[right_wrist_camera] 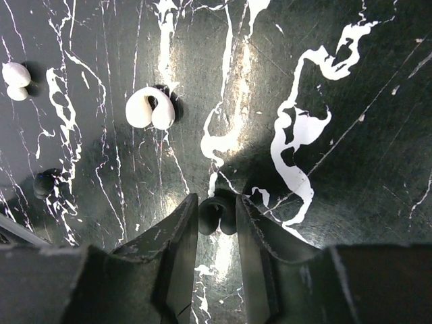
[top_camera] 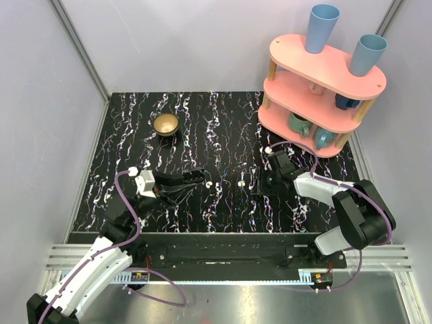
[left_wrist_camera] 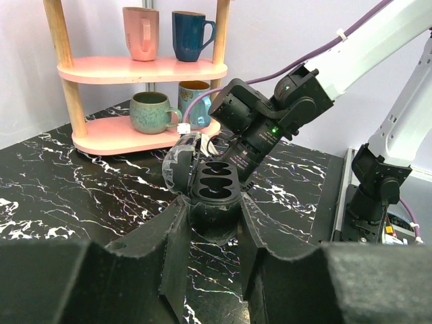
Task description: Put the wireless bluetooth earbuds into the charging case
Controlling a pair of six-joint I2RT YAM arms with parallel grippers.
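My left gripper is shut on the black charging case [left_wrist_camera: 214, 183], which it holds raised with the lid open and several round wells showing. From above, the case [top_camera: 194, 176] lies left of the table's middle. My right gripper points down and stands open, its fingers either side of a black curved earbud [right_wrist_camera: 228, 217] on the table. Whether they touch it, I cannot tell. Another black earbud [right_wrist_camera: 44, 183] lies farther left in the right wrist view. Two white earbuds lie there too: a U-shaped one [right_wrist_camera: 150, 108] and one at the left edge [right_wrist_camera: 16, 81].
At the back right stands a pink shelf [top_camera: 307, 92] holding mugs and blue cups. A gold bowl [top_camera: 166, 124] sits at the back left. The black marbled table [top_camera: 223, 128] is clear between them.
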